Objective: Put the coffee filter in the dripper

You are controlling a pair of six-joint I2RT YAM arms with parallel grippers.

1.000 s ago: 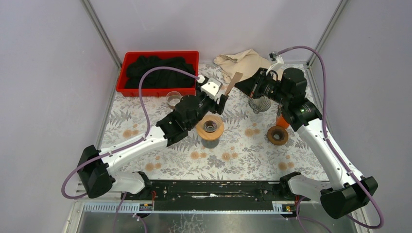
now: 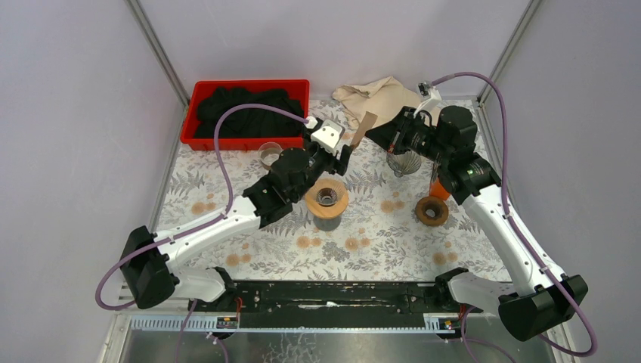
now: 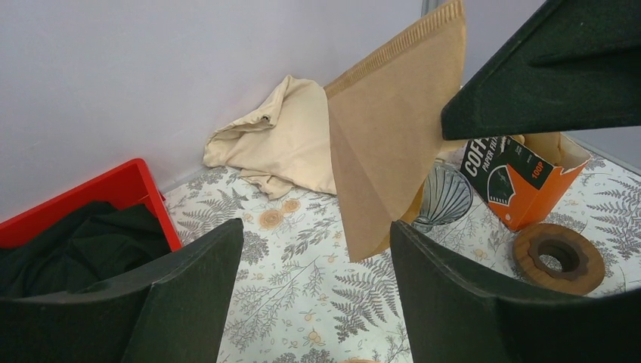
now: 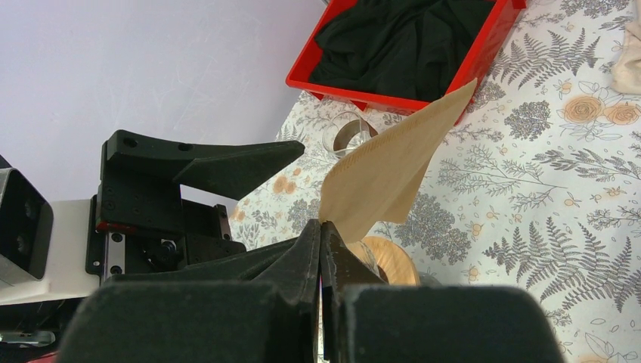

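A folded brown paper coffee filter (image 2: 363, 130) is held up in the air between the two arms. By one edge, my right gripper is shut on it, the fingertips pressed together at the paper. My left gripper is open, facing the filter; in the left wrist view the filter's lower corner (image 3: 369, 242) appears near the right finger, and contact cannot be made out. The dripper (image 2: 327, 197), a ribbed cone in a wooden collar on a glass base, stands on the table below and nearer the front. No paper shows inside it.
A red bin (image 2: 301, 113) with dark cloth stands at the back left, a small glass cup (image 2: 270, 154) before it. Beige cloth (image 2: 370, 98) lies at the back. To the right are another ribbed glass piece (image 2: 404, 163), an orange filter box (image 3: 521, 181) and a wooden ring (image 2: 431, 212).
My left gripper has shifted only very slightly. The right arm looks the same as before, but the filter has turned slightly.
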